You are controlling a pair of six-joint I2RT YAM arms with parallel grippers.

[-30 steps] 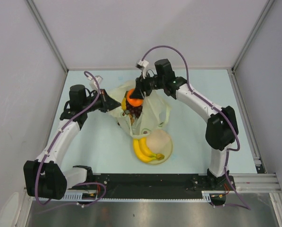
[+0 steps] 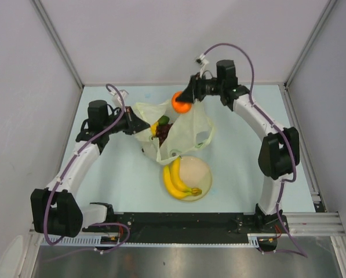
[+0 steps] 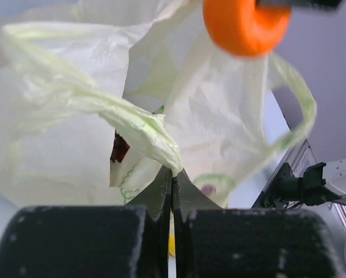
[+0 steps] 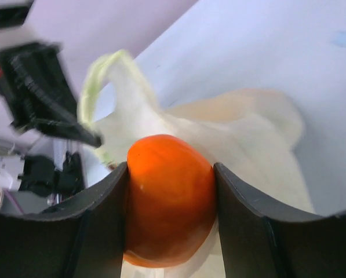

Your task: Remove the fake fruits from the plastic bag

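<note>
My right gripper (image 2: 187, 95) is shut on an orange fruit (image 4: 170, 202), lifted at the upper right of the white plastic bag (image 2: 184, 130); some bag film shows below the fruit in the right wrist view. My left gripper is shut at the bag's left side, pinching a thin strip of its film. Inside the bag, dark red fruit (image 2: 163, 133), something yellow (image 2: 153, 128) and something green (image 2: 163, 120) show in the top view.
A round plate (image 2: 199, 171) with two bananas (image 2: 174, 185) lies below the bag on the white table (image 2: 109, 179). The table is clear on the far right and lower left.
The right gripper has moved up and right with the orange fruit, raising it from among the bag's contents. The left gripper has barely moved.
</note>
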